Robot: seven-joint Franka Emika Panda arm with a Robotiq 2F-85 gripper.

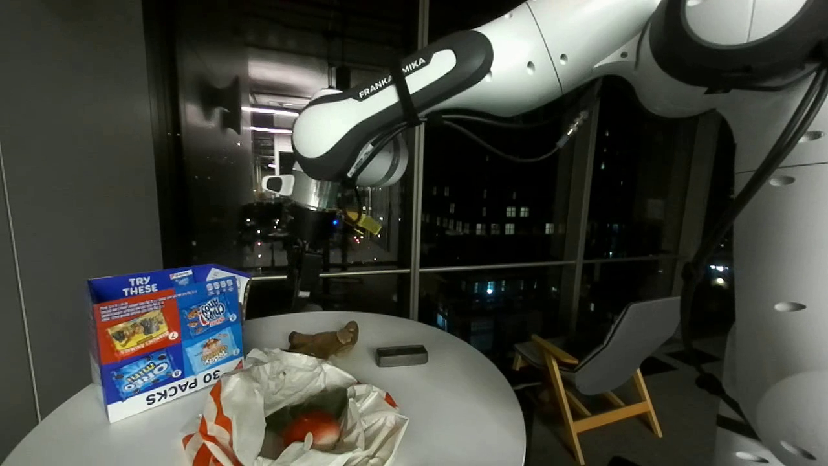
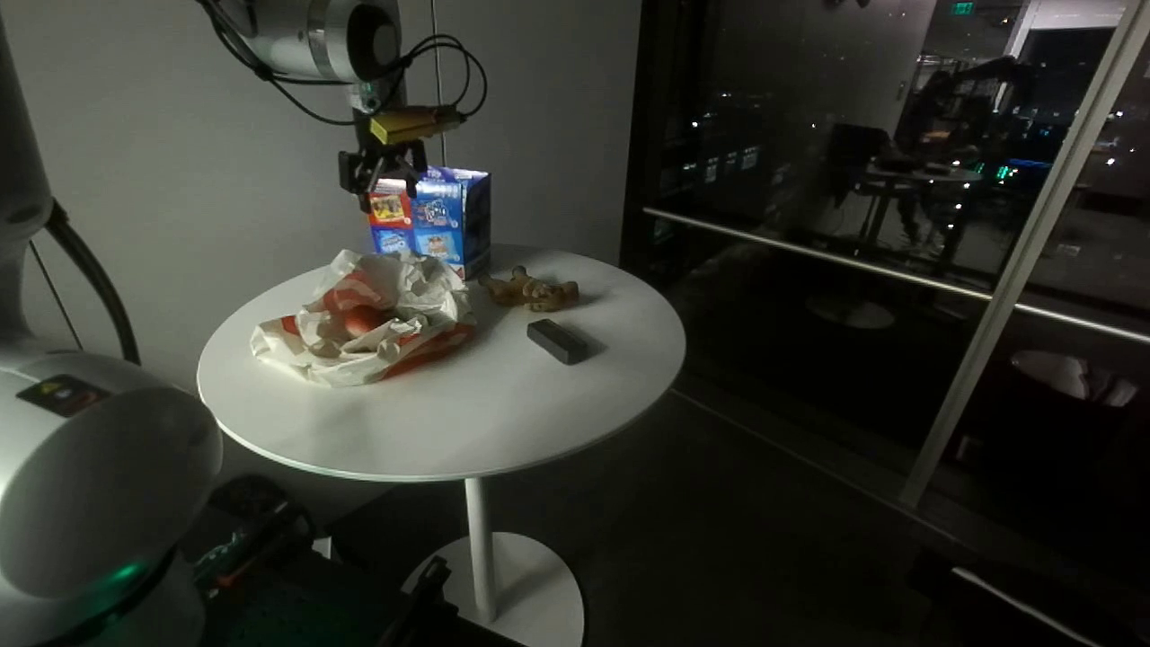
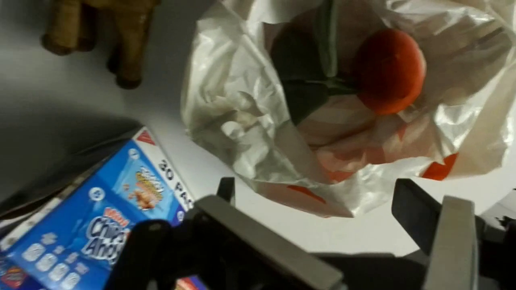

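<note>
A red-orange round fruit [image 3: 390, 71] with dark green leaves [image 3: 304, 99] lies inside the open, crumpled white and orange plastic bag [image 3: 232, 111]. The same bag [image 2: 323, 361] rests on the left part of the table in the second exterior view, with the fruit [image 2: 363, 320] showing in its mouth. High above the tabletop, my gripper [image 2: 383, 194] hangs near the snack box. In the wrist view the gripper is open, its fingers wide apart and nothing between them.
The blue snack box [image 1: 171, 342] stands behind the bag. A brown animal figure [image 1: 324, 342] lies on its side, with a dark grey block [image 1: 401, 356] to its right. Bare white table [image 2: 431, 420] extends in front. A chair [image 1: 613, 361] stands beyond the table.
</note>
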